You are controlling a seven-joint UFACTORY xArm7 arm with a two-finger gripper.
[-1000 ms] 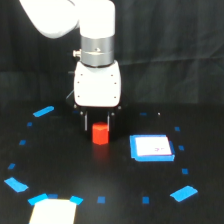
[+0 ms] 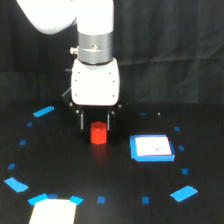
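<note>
A small red block (image 2: 99, 133) is at the middle left of the black table, below my white hand. My hand (image 2: 97, 120) points down over it. Its dark fingers (image 2: 81, 119) stand apart, one towards each side of the block's upper part, and the fingers look open. The fingertips blend into the dark background, so any contact with the block is not clear. To the right lies a blue-rimmed tray (image 2: 134, 148) with a white inside.
Blue tape strips (image 2: 183, 193) and small blue marks are scattered over the black surface. A pale square (image 2: 53, 212) sits at the front left edge. Between the block and the front edge the table is mostly bare.
The hand has shifted very slightly to the left. The red block shows almost the same place, and the tray has not moved.
</note>
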